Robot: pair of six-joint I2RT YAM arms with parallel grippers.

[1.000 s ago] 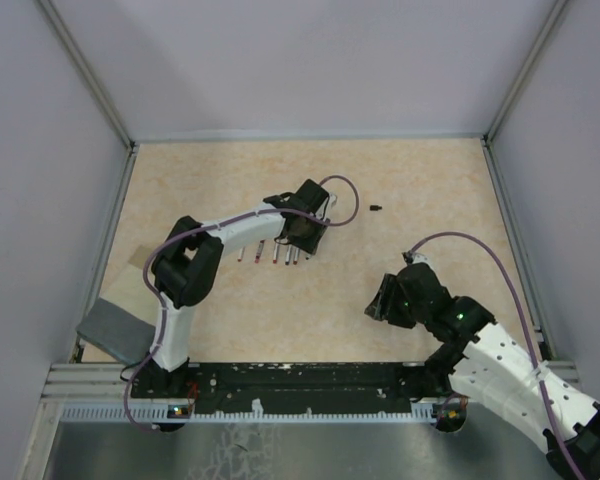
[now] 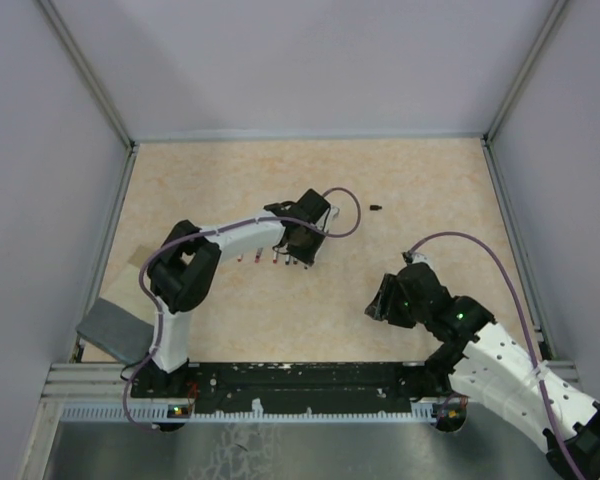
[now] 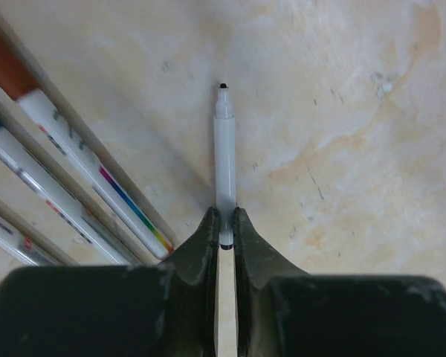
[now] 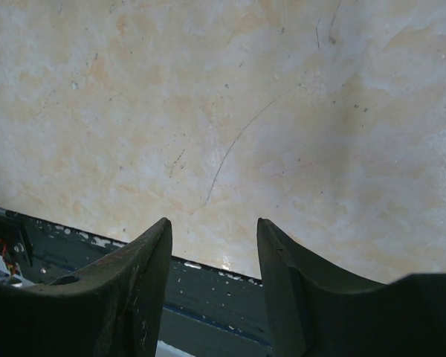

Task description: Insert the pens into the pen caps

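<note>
In the left wrist view, a white pen (image 3: pixel 224 156) with a dark tip lies between the fingertips of my left gripper, shut on its lower end. Several other pens, such as one with a brown end (image 3: pixel 82 149) and one with a blue end (image 3: pixel 52 193), lie side by side to its left. From above, the left gripper (image 2: pixel 310 250) is over the row of pens. My right gripper is parted, empty, over bare table near the front edge.
A small dark object (image 2: pixel 375 208) lies toward the back right. A grey pad (image 2: pixel 115 330) sits at the front left. The right half of the table (image 2: pixel 440 200) is mostly clear.
The left arm and gripper have moved slightly toward the front of the table. The right arm has stayed in place.
</note>
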